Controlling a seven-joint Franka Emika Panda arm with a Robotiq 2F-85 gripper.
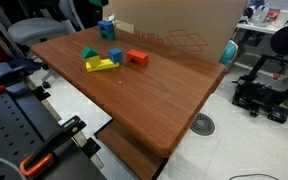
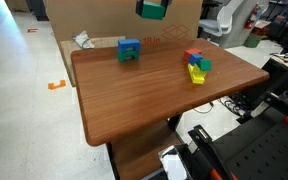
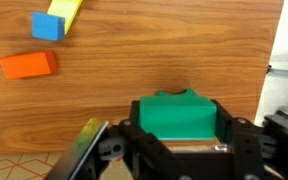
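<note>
My gripper is shut on a green block point(image 3: 179, 122), held crosswise between its fingers in the wrist view. In exterior view 2 the green block point(image 2: 151, 11) hangs in the air above the back of the table. A blue block point(image 2: 129, 47) stands on a green arch block below it and a little to the left. Another bit of green shows just past the held block in the wrist view; I cannot tell what it belongs to. The blue block is not plainly visible there.
A red block point(image 1: 137, 57), a small blue block point(image 1: 114, 54), a yellow piece point(image 1: 102, 65) and a green triangular block point(image 1: 88, 51) form a loose group on the table. Cardboard point(image 1: 174, 25) stands along one long edge. Much of the tabletop is bare.
</note>
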